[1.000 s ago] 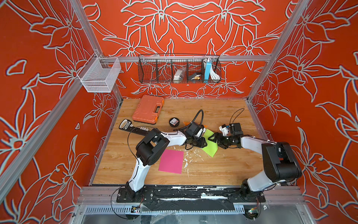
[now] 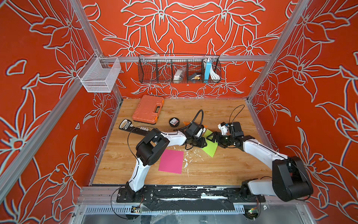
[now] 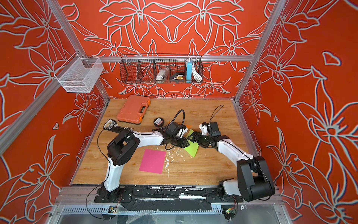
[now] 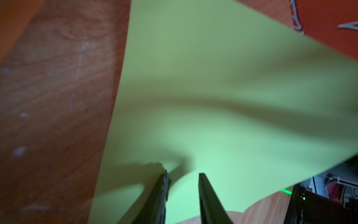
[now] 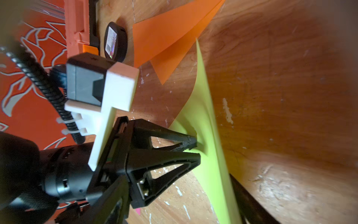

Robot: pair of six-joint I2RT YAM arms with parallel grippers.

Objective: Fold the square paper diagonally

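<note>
The lime green square paper [image 2: 210, 150] stands between my two grippers, bent and partly raised off the table; in the right wrist view the paper [image 5: 210, 123] is nearly edge-on. My left gripper has its tips against the paper's face, dimpling it. A gap shows between its two tips in the left wrist view, where the paper [image 4: 223, 141] fills most of the picture. On the paper's other side, my right gripper [image 2: 212, 137] is open. In the right wrist view its dark, blurred fingers [image 5: 253, 201] lie either side of the paper, far apart.
Behind the grippers lies a folded orange paper [image 5: 167, 33], with a round black tape [image 2: 174, 122] near it. A pink square [image 2: 171, 161] lies flat at front left. An orange case [image 2: 148, 109] occupies the back left. The front right table is clear.
My right arm's elbow has swung outward to the right and toward the front. Its gripper has edged slightly left against the paper, which is bent differently. The left arm looks still.
</note>
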